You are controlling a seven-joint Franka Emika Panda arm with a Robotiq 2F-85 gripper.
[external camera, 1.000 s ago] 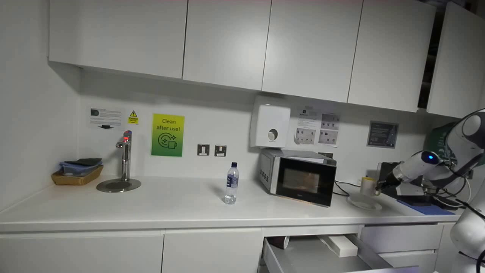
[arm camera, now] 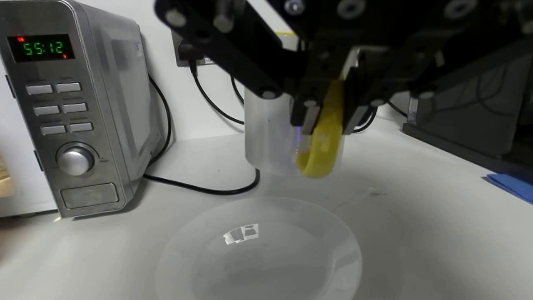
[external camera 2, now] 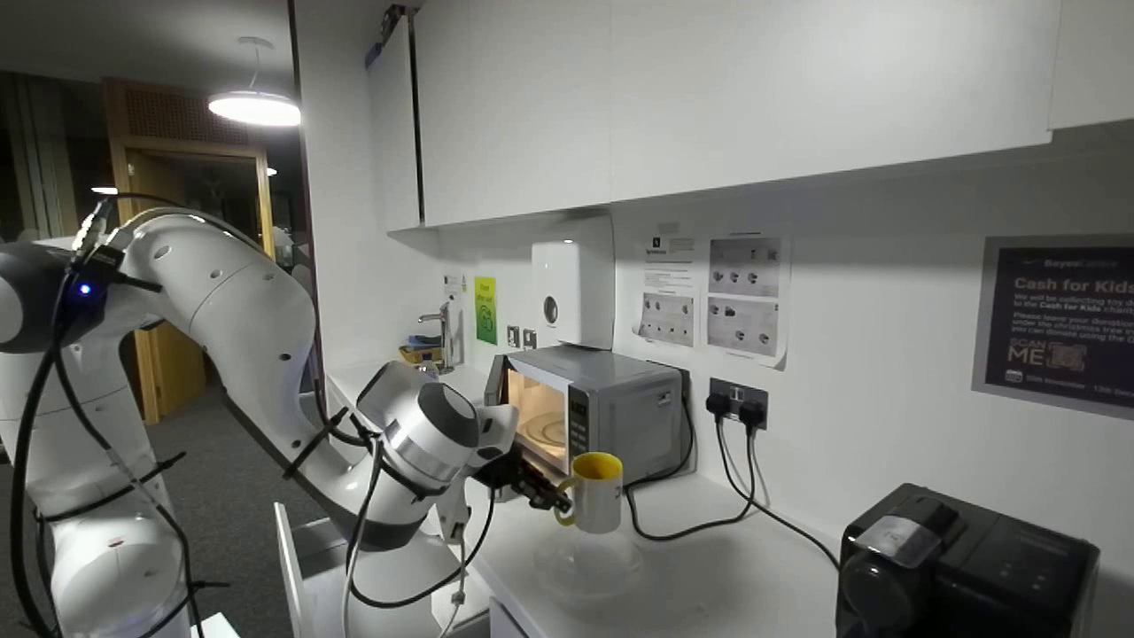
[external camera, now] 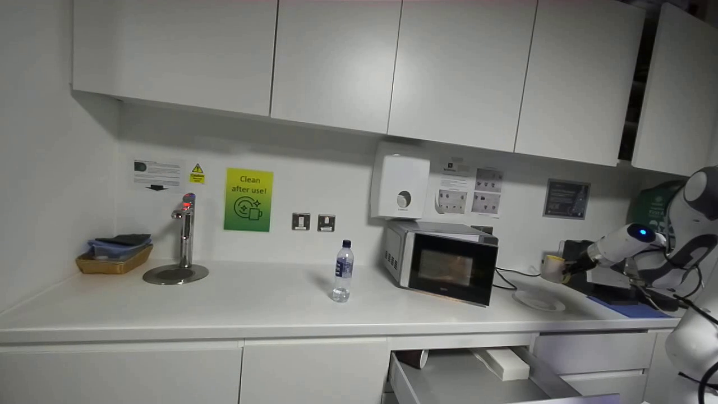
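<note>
A white mug (external camera 2: 597, 501) with a yellow inside hangs upright above the counter, close to the microwave's right side. My gripper is shut on its yellow handle (arm camera: 325, 145), which passes between the fingertips. Below the mug a white plate (arm camera: 260, 250) lies on the counter, with a clear gap between them. In exterior view 1 the mug (external camera: 553, 268) appears over the far rim of the plate (external camera: 538, 301). Part of the mug's body is hidden behind the gripper in the wrist view.
The microwave (external camera: 441, 265) stands left of the plate, its cable (arm camera: 200, 189) lying behind. A black coffee machine (external camera 2: 962, 564) and a blue mat (external camera: 626, 307) are to the right. An open drawer (external camera: 464, 377) juts out below; a bottle (external camera: 343, 272) stands farther left.
The mug, held by its handle, has moved slightly up and to the right in exterior view 1, with the arm. The plate and microwave have stayed in place.
</note>
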